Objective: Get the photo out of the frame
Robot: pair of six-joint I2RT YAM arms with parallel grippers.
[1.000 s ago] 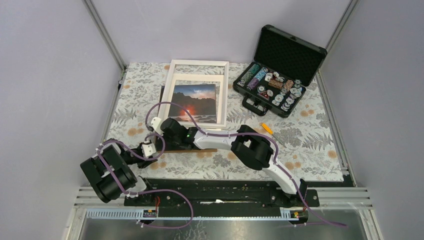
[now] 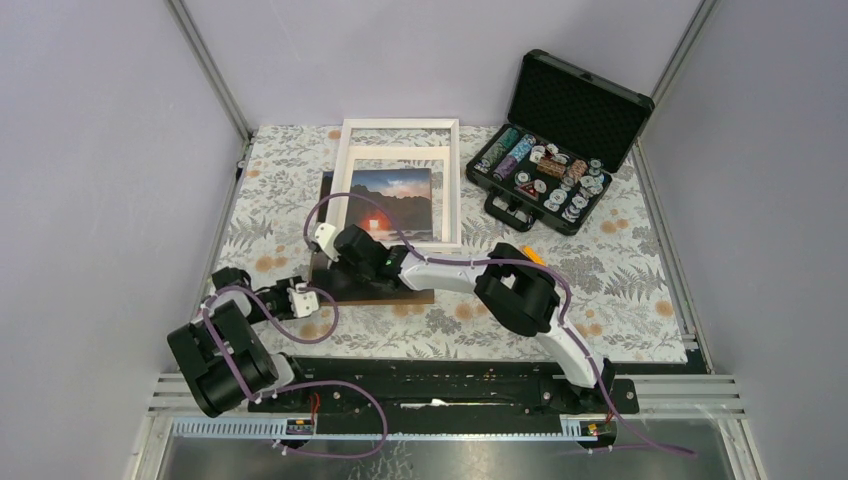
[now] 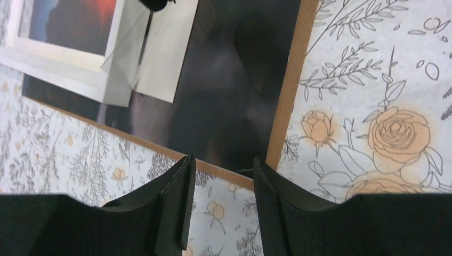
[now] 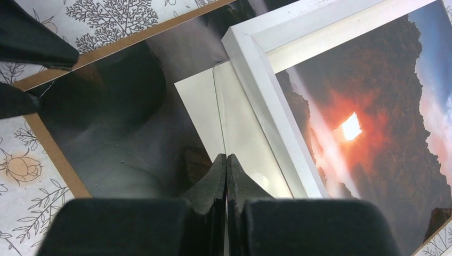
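Note:
The photo (image 2: 395, 200) shows a red-lit sunset scene and lies within the opening of the white frame (image 2: 455, 180). Below and left of the frame extends a dark backing board (image 2: 365, 292) with a brown edge. A cream sheet (image 4: 197, 96) sticks out from under the frame, with a clear sheet (image 4: 222, 101) over it. My right gripper is shut at the clear sheet's edge; nothing shows between its fingers. At the board's near left corner, my left gripper has its fingers apart, one to each side of the corner; contact with the board cannot be made out.
An open black case (image 2: 495, 195) with poker chips stands at the back right. An orange-handled tool (image 2: 533, 255) is partly covered by the right arm. The patterned table (image 2: 620, 300) is clear at the right.
Both arms have shifted slightly to the right. The white frame's lower left side has also moved a little right. The right arm now covers more of the orange-handled tool.

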